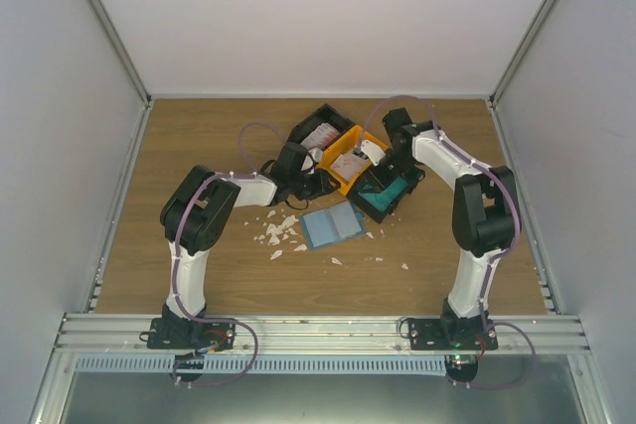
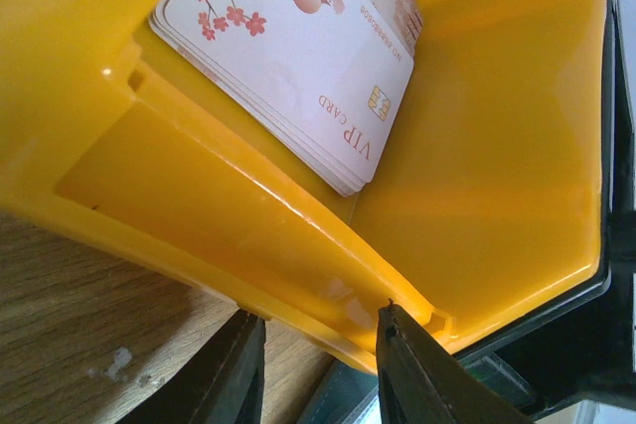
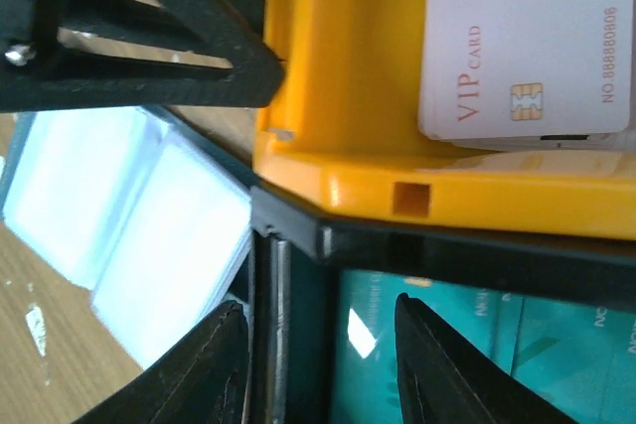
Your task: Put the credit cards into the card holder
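The yellow tray (image 2: 507, 126) holds a stack of white VIP cards (image 3: 517, 47). Teal cards (image 3: 417, 335) lie in the black tray (image 3: 477, 255) beside it. An open blue card holder (image 1: 333, 225) with white sleeves lies on the table below the trays. My left gripper is at the yellow tray's lower wall; whether it grips that wall is hard to tell. My right gripper is over the black tray's side beside the teal cards; what lies between its fingers looks like that tray's wall, but contact is unclear.
Another black tray (image 1: 320, 121) with pale cards sits at the back. Several white scraps lie left of and below the holder. The table's front and outer sides are clear apart from the two arms.
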